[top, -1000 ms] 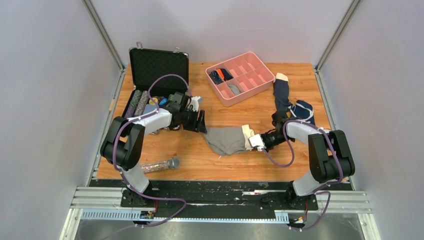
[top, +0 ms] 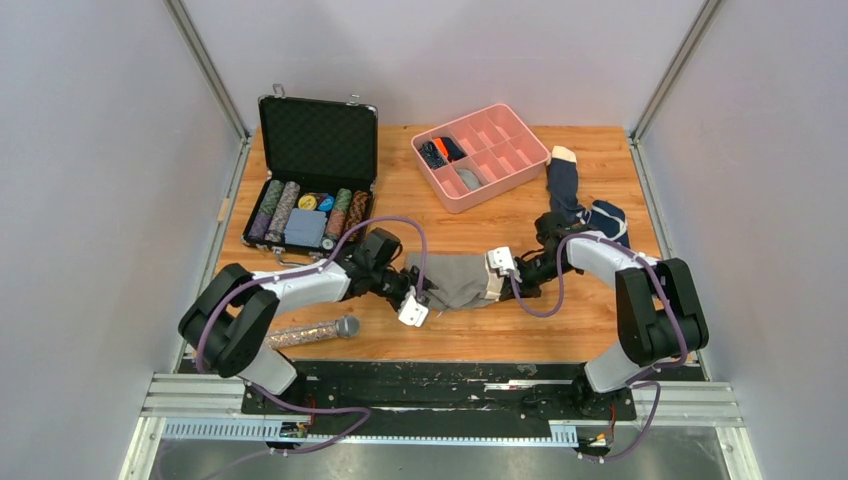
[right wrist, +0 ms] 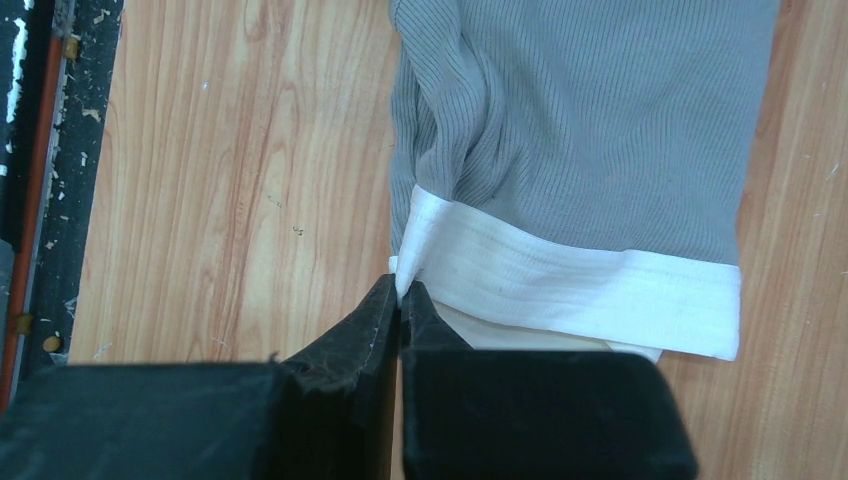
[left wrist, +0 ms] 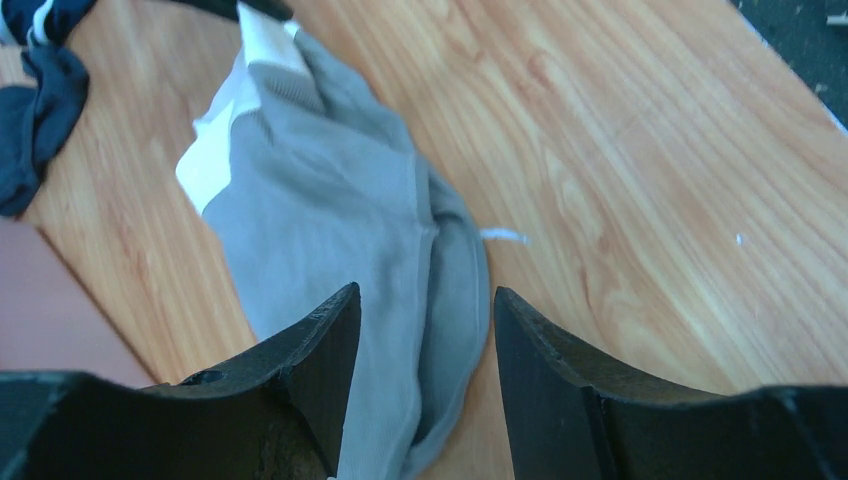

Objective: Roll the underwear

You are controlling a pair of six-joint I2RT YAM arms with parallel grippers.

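Observation:
Grey underwear (top: 455, 279) lies folded on the wooden table, its white waistband (right wrist: 590, 290) toward the right. At the near corner of that band, my right gripper is shut with the white edge pinched at its fingertips. My left gripper (top: 424, 293) stands at the opposite end of the cloth. In the left wrist view this left gripper is open, the near folded edge of the grey fabric (left wrist: 330, 200) running between its fingers. Whether those fingers touch the cloth, I cannot tell.
A pink divided box (top: 452, 194) holding several small rolled items stands at the back. Behind the left arm is an open black case (top: 318, 140). A glittery tube (top: 305, 334) lies front left; dark blue garments (top: 563, 184) lie back right. The table front centre is clear.
My left gripper has come from the cloth's far left corner toward the front to its near left edge. The right gripper has shifted slightly left onto the waistband corner.

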